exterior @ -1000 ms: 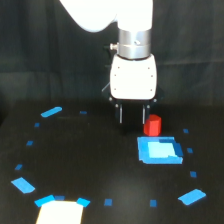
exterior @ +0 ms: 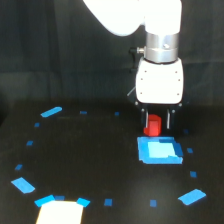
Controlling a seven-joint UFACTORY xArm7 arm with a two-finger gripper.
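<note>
Just behind a shallow blue tray [exterior: 142, 151] with a pale inner floor stands a small red block [exterior: 152, 127]. The gripper [exterior: 155, 119] hangs over the block, pointing down. Its two dark fingers stand wide apart, one to either side of the block's upper part as seen from here. The gripper looks open; whether a finger touches the block cannot be made out. The gripper's body hides nothing of the tray.
Blue tape pieces, such as one at the front left [exterior: 23, 185], lie flat on the dark table. A pale box [exterior: 60, 213] shows at the lower left edge. The middle and left of the table are otherwise clear.
The arm has shifted right and slightly down, bringing the gripper from left of the red block to over it. Block and tray appear in the same places.
</note>
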